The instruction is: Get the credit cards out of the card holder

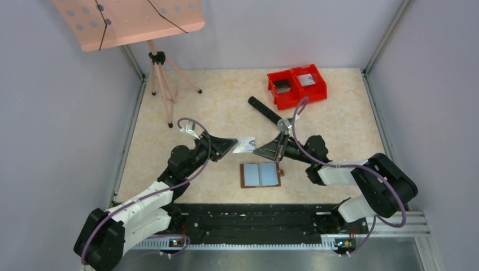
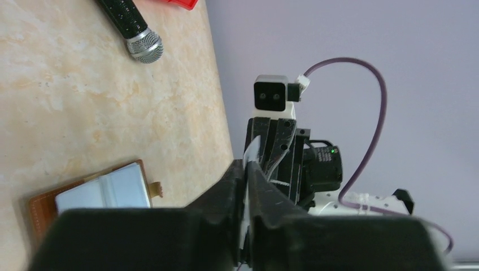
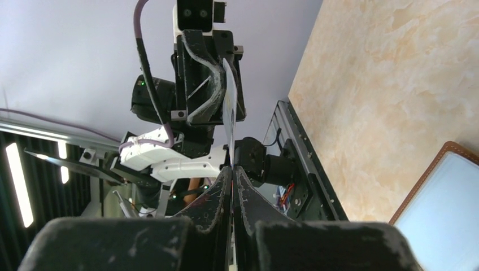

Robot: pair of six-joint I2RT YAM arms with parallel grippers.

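Note:
A thin pale card (image 1: 244,145) spans the gap between my two grippers above the table. My right gripper is shut on one edge of it, and the card (image 3: 229,107) rises edge-on from its fingertips toward the left gripper. The left gripper has its blurred fingers slightly apart, with the card (image 2: 252,150) standing in the narrow gap; whether they touch it is unclear. Below, the brown card holder (image 1: 251,175) lies spread flat with pale blue inner panels. Part of it (image 3: 446,209) shows in the right wrist view.
A red two-part bin (image 1: 286,102) at the back holds a dark item and a white card (image 1: 307,79). A black microphone (image 1: 262,108) lies behind the right arm. At back left stands a pink tripod (image 1: 165,93). The table's left and right sides are clear.

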